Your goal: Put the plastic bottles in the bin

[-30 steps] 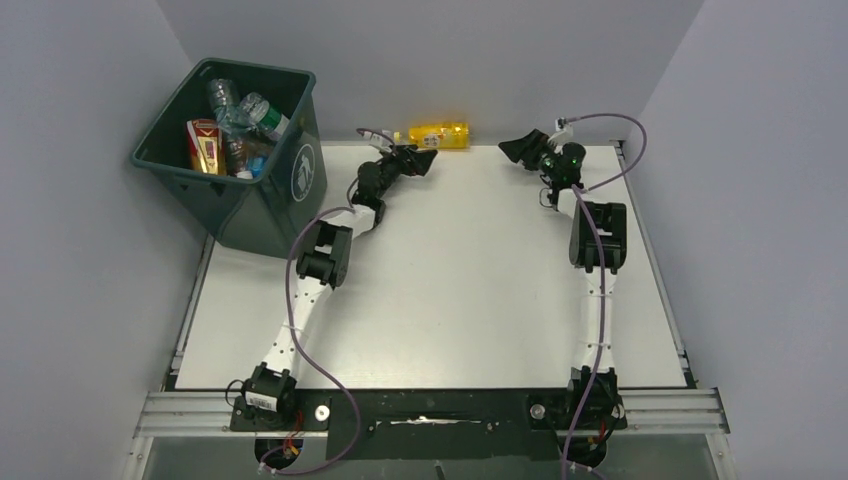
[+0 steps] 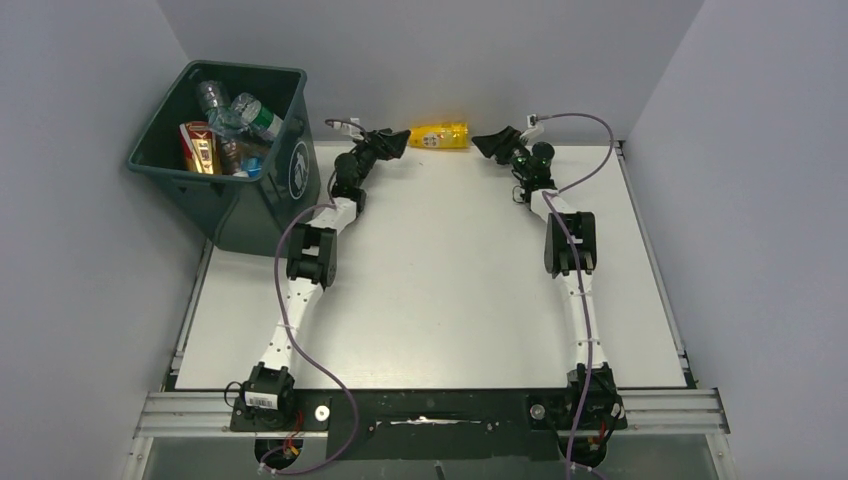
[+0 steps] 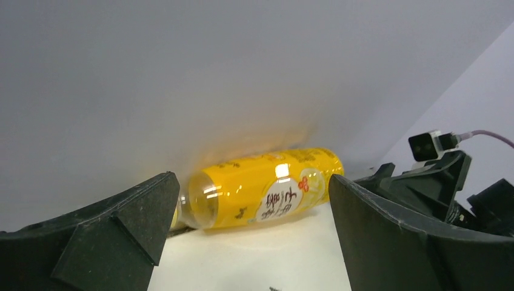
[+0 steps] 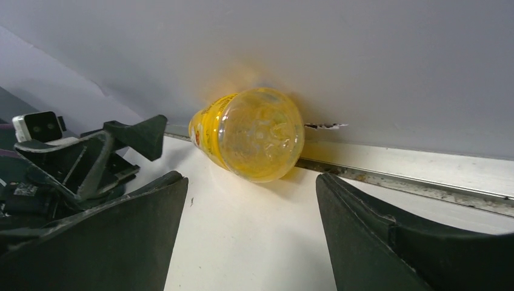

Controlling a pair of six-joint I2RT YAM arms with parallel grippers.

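A yellow plastic bottle (image 2: 438, 135) lies on its side against the back wall; in the left wrist view its labelled side (image 3: 260, 188) shows, in the right wrist view its clear bottom (image 4: 260, 136). My left gripper (image 2: 398, 143) is open at the bottle's left end, its fingers framing it. My right gripper (image 2: 485, 145) stands just off the bottle's right end, open, with nothing between its fingers. The green bin (image 2: 220, 215) at the left holds several bottles and a red-gold item.
The white table (image 2: 440, 270) is clear through the middle and front. A metal strip (image 4: 424, 182) runs along the foot of the back wall. Side walls bound the table left and right.
My right gripper has moved left toward the bottle. My left gripper went left and back. The bin has shifted slightly left since a second ago.
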